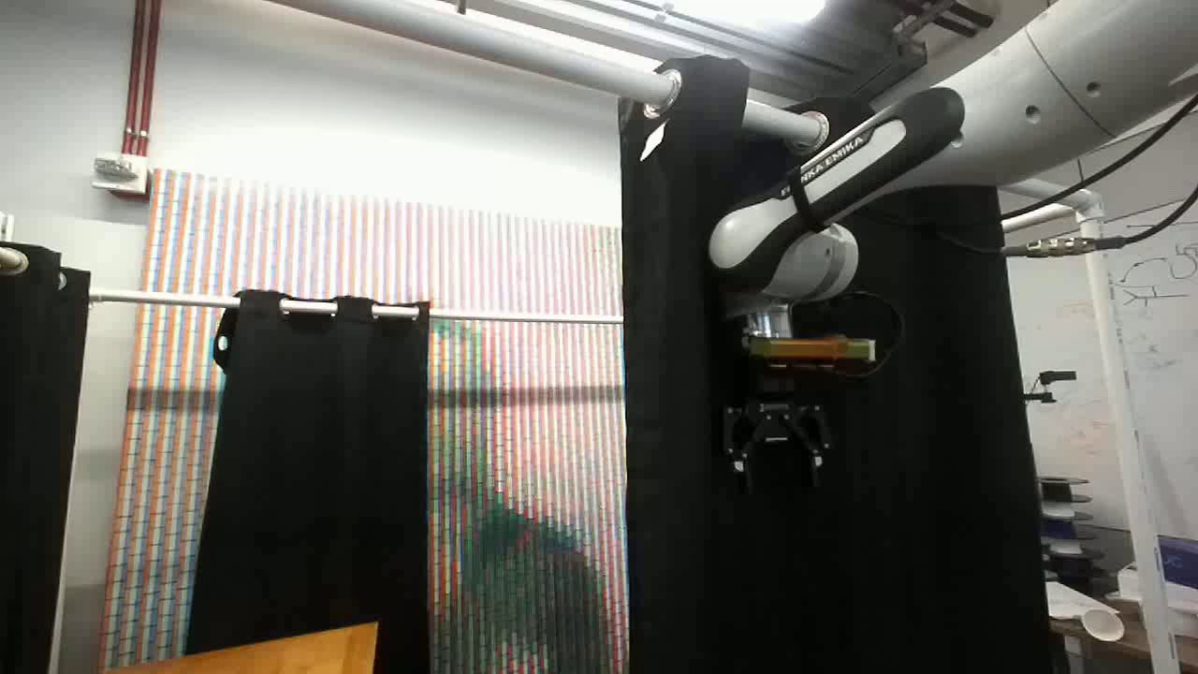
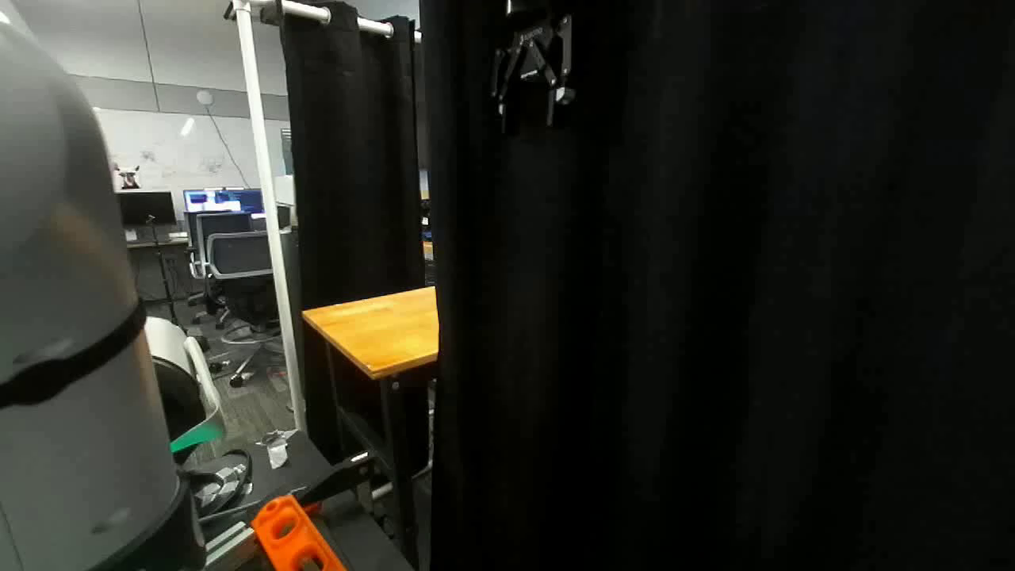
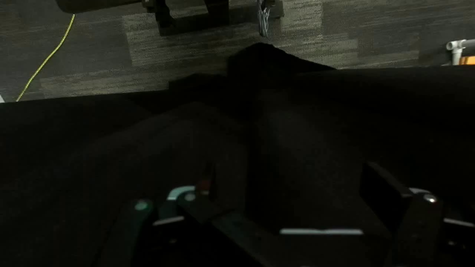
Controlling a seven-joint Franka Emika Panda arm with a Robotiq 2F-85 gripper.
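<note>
My gripper (image 1: 781, 477) points downward in front of a wide black curtain (image 1: 887, 539), its two fingers spread apart. In exterior view 2 the gripper (image 2: 527, 119) shows near the top, dark against the same curtain (image 2: 723, 314), and its fingers stand open there too. From the wrist view, one finger (image 3: 209, 182) is at the lower left and the other finger (image 3: 385, 191) at the lower right, with a broad gap between them. Only dark curtain cloth (image 3: 294, 133) shows behind that gap; whether it touches the fingers I cannot tell. Nothing is held.
The curtain hangs by rings from a white pipe (image 1: 517, 51). A wooden table (image 2: 385, 328) stands partly hidden by the curtain. An orange part (image 2: 295, 533) lies by the arm's base. Carpeted floor (image 3: 169, 58) shows past the cloth.
</note>
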